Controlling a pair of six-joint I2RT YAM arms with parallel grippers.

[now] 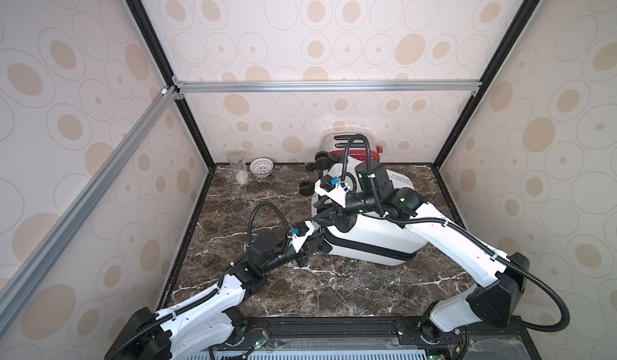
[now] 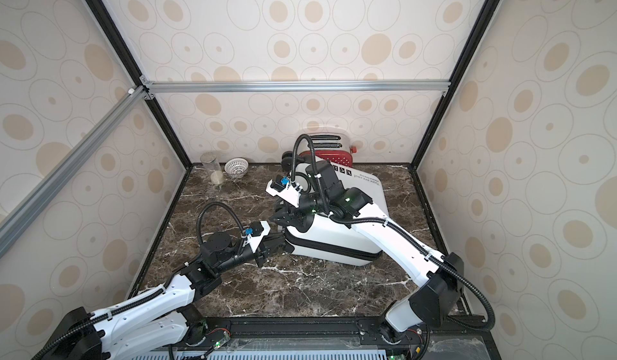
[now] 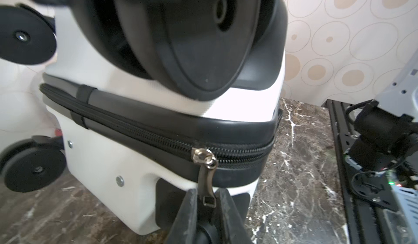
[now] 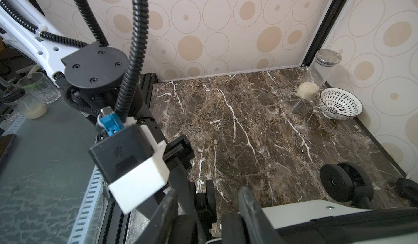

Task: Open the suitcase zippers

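The white suitcase (image 1: 379, 244) lies at the right of the counter, its black zipper band facing out. In the left wrist view, a metal zipper slider (image 3: 202, 156) has a dark pull tab (image 3: 206, 178) hanging down between the narrowly spaced fingertips of my left gripper; whether they grip it is unclear. My right gripper is above the suitcase's near-left part, by a wheel, with its fingers apart; what lies between them is dark and hard to make out.
A glass jar (image 1: 237, 173) and a white perforated bowl (image 1: 261, 167) stand at the back left. A red and white object (image 2: 331, 154) sits behind the suitcase. The left middle of the counter (image 1: 231, 218) is clear.
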